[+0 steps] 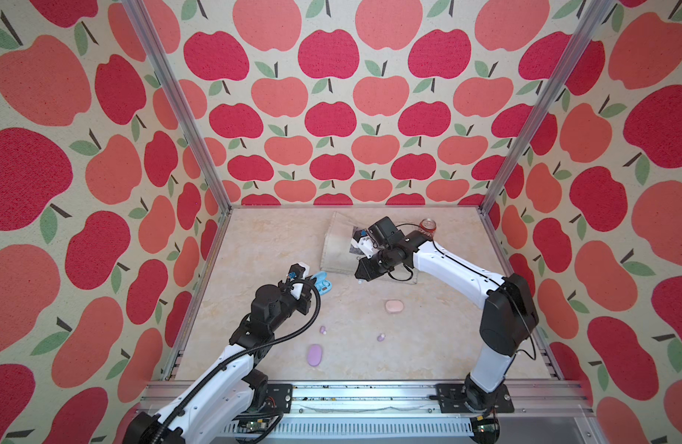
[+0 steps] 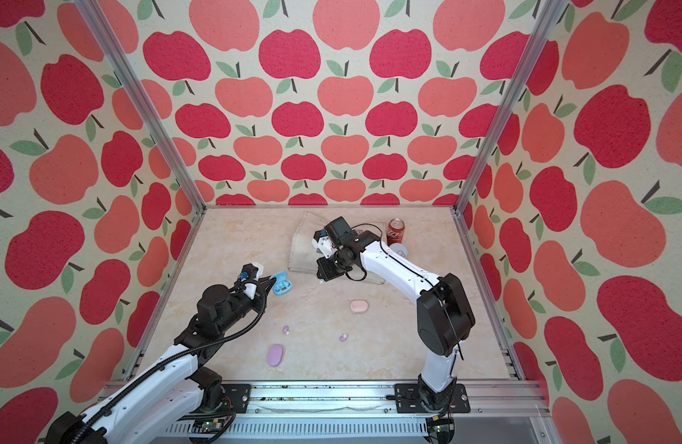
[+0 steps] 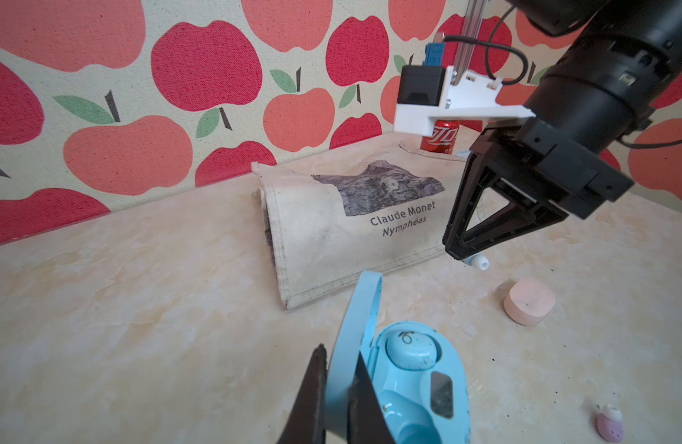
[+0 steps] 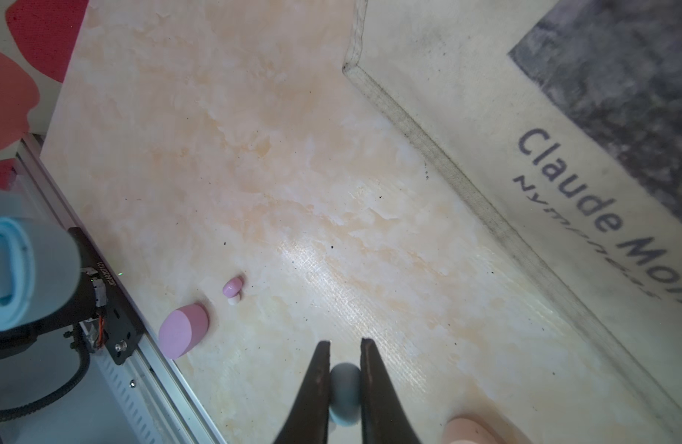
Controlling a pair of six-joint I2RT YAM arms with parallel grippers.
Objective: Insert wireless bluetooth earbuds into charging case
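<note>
My left gripper is shut on the open lid of the light blue charging case [image 3: 422, 384], which is held up off the table, with one round piece seated in its upper recess. My right gripper holds a pale blue earbud [image 4: 346, 396] between its fingertips, above the table right of the case. Two small lilac earbuds [image 1: 322, 329] lie on the front of the table, along with a lilac oval case [image 1: 314, 355] and a pink case [image 1: 393, 306].
A canvas bag [image 3: 355, 244] printed "Claude Monet Nymphéas" lies at the back. A red can [image 2: 395, 229] and a silver lid [image 2: 398, 251] stand behind it on the right. The left side of the table is clear.
</note>
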